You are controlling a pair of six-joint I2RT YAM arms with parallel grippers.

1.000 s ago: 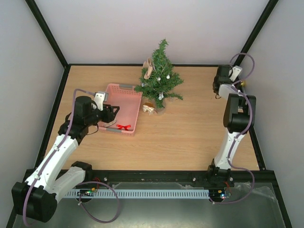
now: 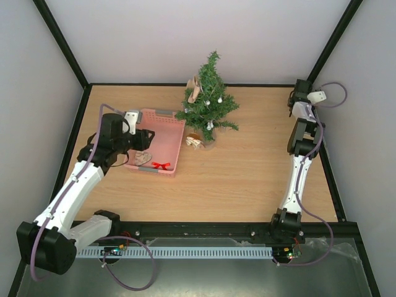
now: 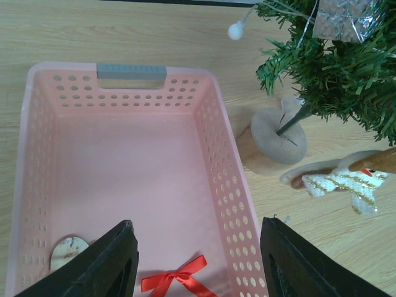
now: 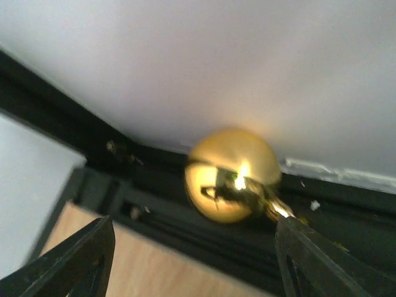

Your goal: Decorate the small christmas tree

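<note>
A small green Christmas tree [image 2: 207, 102] stands at the back middle, with silver ornaments on its branches. In the left wrist view its round base [image 3: 278, 139] shows right of the pink basket [image 3: 238, 204]. Above that basket is my left gripper, its fingers apart and empty. A red bow [image 3: 176, 278] and a pale round piece [image 3: 68, 250] lie inside. In the right wrist view a shiny gold ball [image 4: 234, 176] rests on the black frame by the right wall. My right gripper is open in front of it, holding nothing.
A white figure with gold trim [image 3: 346, 182] is beside the tree base, seen from the left wrist. Black rails [image 2: 325, 176] edge the wooden table [image 2: 247, 179], whose middle and front are clear.
My right arm has stretched out toward the back right corner, and the gold ball has gone out of sight in the top view. My left gripper has shifted slightly toward the back.
</note>
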